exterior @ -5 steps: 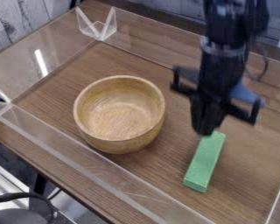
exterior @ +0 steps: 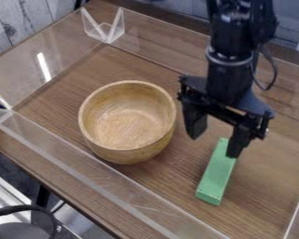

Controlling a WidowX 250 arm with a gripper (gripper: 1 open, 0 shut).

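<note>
My gripper [exterior: 217, 126] is a dark, blocky arm hanging from the top right. Its fingers point down just above a green rectangular bar [exterior: 216, 172] lying on the wooden table. The fingers appear spread, with nothing visible between them. A tan round bowl [exterior: 127, 140] sits left of the gripper.
A clear plastic container [exterior: 104, 23] stands at the back left. The wooden surface [exterior: 52, 65] is otherwise largely bare. Dark cables [exterior: 8, 224] lie at the lower left corner, beside a clear edge strip.
The gripper has come lower and further into view, toward the bowl and green bar. The bowl and bar look unmoved.
</note>
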